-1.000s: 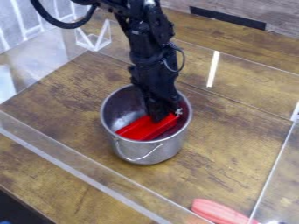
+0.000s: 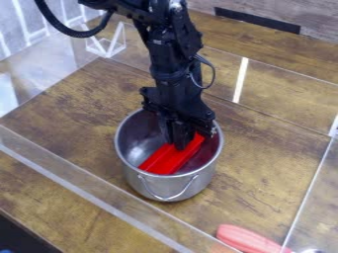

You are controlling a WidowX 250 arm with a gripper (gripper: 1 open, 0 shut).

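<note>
The black robot arm reaches down from the top centre into a metal pot (image 2: 165, 185) on the wooden table. Inside the pot a long red object (image 2: 168, 160) lies tilted along the bottom. The gripper (image 2: 179, 138) is low in the pot's mouth, over the upper end of the red object. Its fingers are dark and partly hidden, so whether they grip it is not clear.
A pink-red handled object (image 2: 248, 238) lies at the bottom right beside clear panel edges. The wooden table (image 2: 66, 119) is bare to the left and right of the pot. A transparent barrier stands at the upper left.
The gripper has shifted and turned slightly within the pot. The red object now lies at a steeper angle, and the pot's handle sits a little differently.
</note>
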